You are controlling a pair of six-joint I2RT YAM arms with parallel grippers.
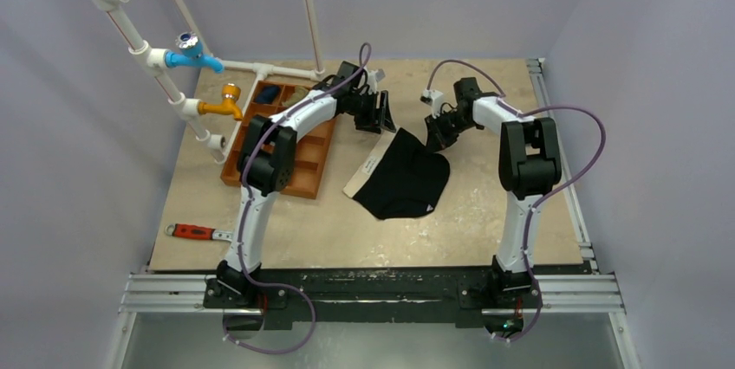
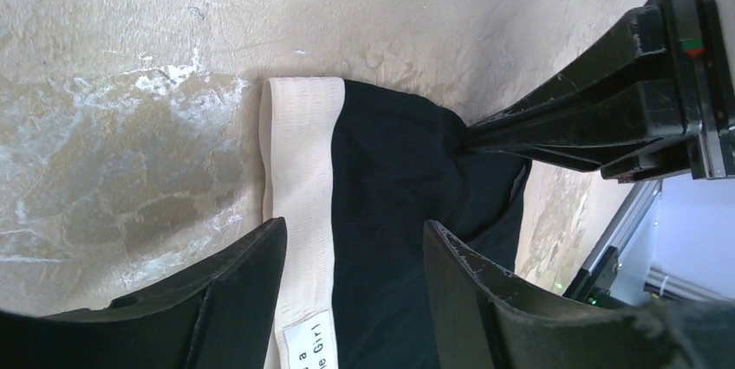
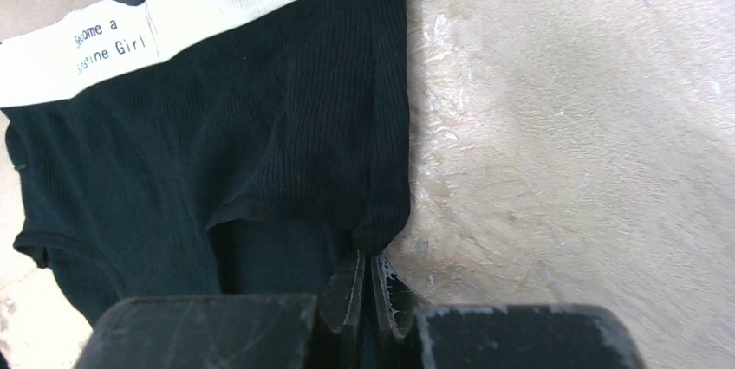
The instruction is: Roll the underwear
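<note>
The black underwear [image 1: 407,180] lies on the table, its cream waistband [image 1: 368,164] along the left side. In the right wrist view, my right gripper is shut on the underwear at a leg-side edge, and the cloth runs in between its fingertips. My left gripper is part open above the waistband [image 2: 303,139] near its far end. Its fingers [image 2: 247,278] stand apart, one on either side of the band's inner edge, with no grip on the cloth. The white label [image 2: 310,340] shows below, between the fingers.
A brown wooden box [image 1: 303,180] with compartments stands left of the underwear, a dark rolled item [image 1: 268,94] in it, partly under the left arm. A red-handled wrench [image 1: 192,231] lies front left. Front and right table areas are otherwise clear.
</note>
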